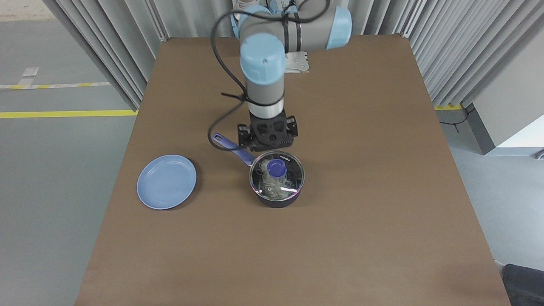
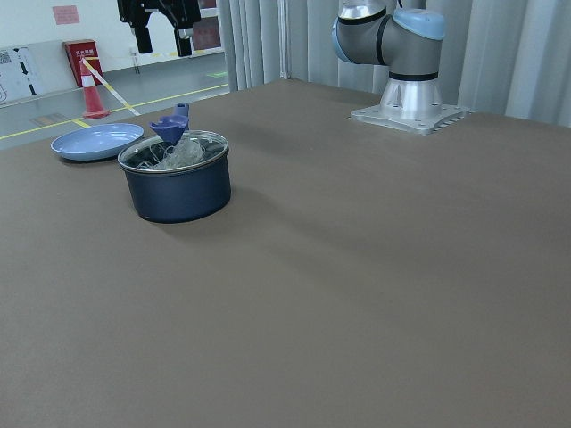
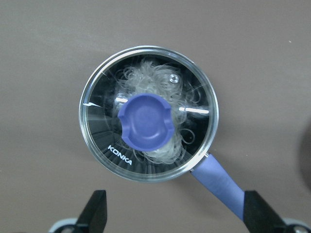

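A dark saucepan (image 2: pixel 178 196) stands on the table, its glass lid (image 1: pixel 285 183) on it with a blue knob (image 3: pixel 146 121) and pale stringy matter visible beneath. Its blue handle (image 3: pixel 221 187) points toward the back left in the front view. My gripper (image 2: pixel 161 40) hangs open above and behind the pot, apart from it, with nothing between its fingers; in the wrist view its two fingertips frame the lower edge.
A light blue plate (image 1: pixel 166 181) lies left of the pot. The brown table (image 1: pixel 367 214) is otherwise clear. The arm's base (image 2: pixel 406 116) is at the back.
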